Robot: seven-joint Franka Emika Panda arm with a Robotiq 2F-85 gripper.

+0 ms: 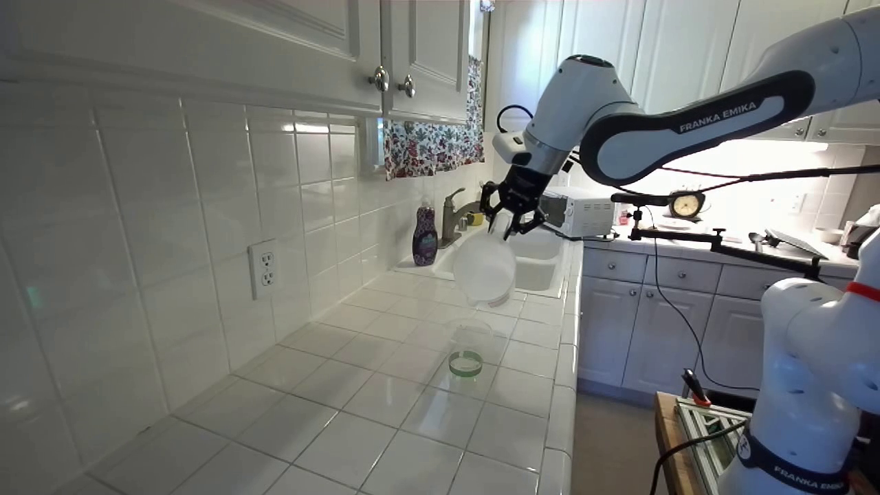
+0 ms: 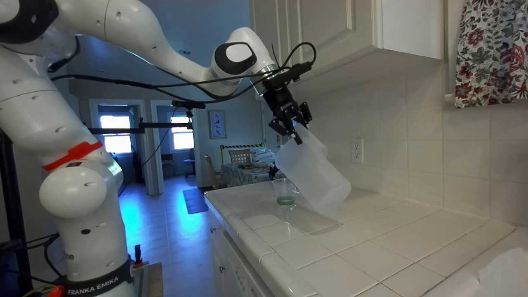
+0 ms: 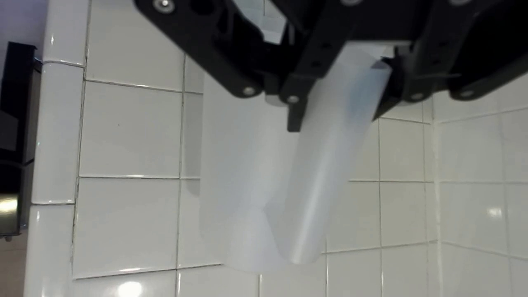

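Note:
A translucent white pitcher hangs tilted above the counter, its handle held between the fingers of my gripper. In exterior view 2 the pitcher leans, with my gripper at its upper end. The wrist view shows the gripper shut around the handle, and the pitcher body beyond. A clear plastic cup with a green band at its base stands upright on the tiles, lower than the pitcher and apart from it. In exterior view 2 the cup is near the counter's far end.
A sink with a faucet lies behind the pitcher. A dark purple bottle stands by the sink's wall-side corner. The tiled counter in front is clear. Part of a whitish object shows at the lower right.

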